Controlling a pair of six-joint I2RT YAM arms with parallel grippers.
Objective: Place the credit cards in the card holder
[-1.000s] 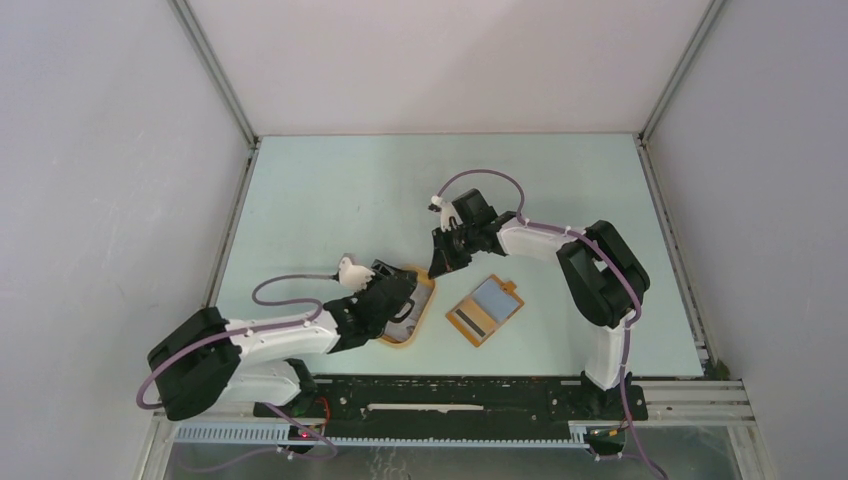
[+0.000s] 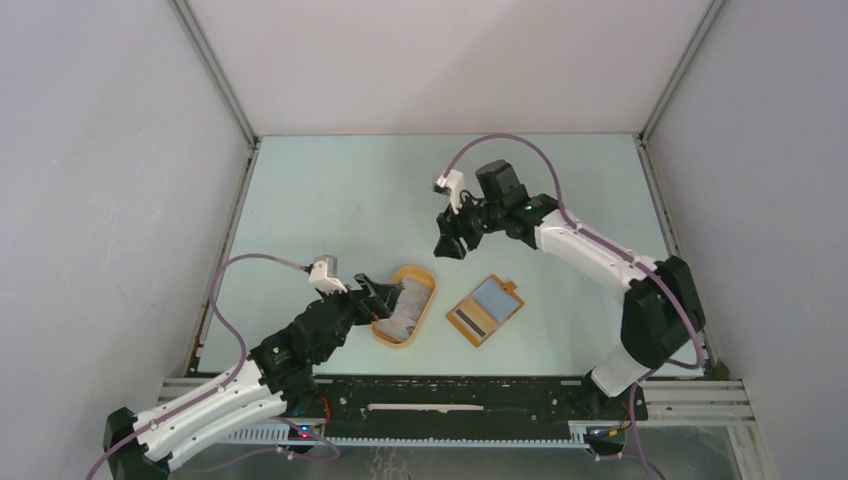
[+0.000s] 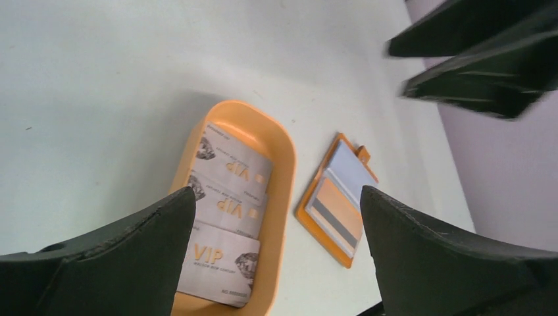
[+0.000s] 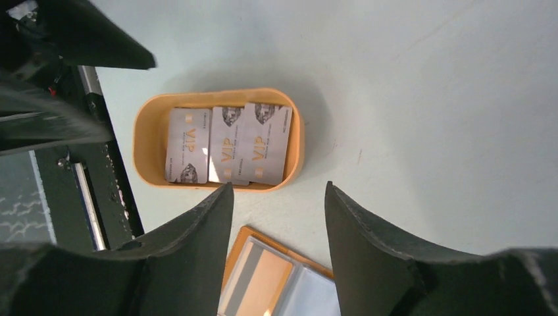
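Three silver-grey VIP cards lie flat in a tan oval tray: a front card (image 4: 188, 145), a middle card (image 4: 227, 146) and a back card (image 4: 266, 141), the last two overlapping. The brown card holder (image 2: 485, 311) rests right of the tray, with a blue-grey flap (image 3: 349, 172) and a tan pocket. Above the tray's left side hangs my left gripper (image 2: 378, 298), wide open and empty. My right gripper (image 2: 456, 246) hovers above the table behind the tray, its fingers (image 4: 197, 243) apart with nothing between them. In the top view the left gripper covers part of the tray.
The tan tray (image 4: 301, 148) stands near the table's front edge, beside a dark rail (image 2: 350, 405). The white table (image 2: 330, 190) is clear behind it and to the right of the holder. Side walls bound the table.
My left gripper has drawn back left from over the tray, and its fingers have opened. My right gripper has moved back and right, away from the tray, and has opened wider. Tray and holder stay put.
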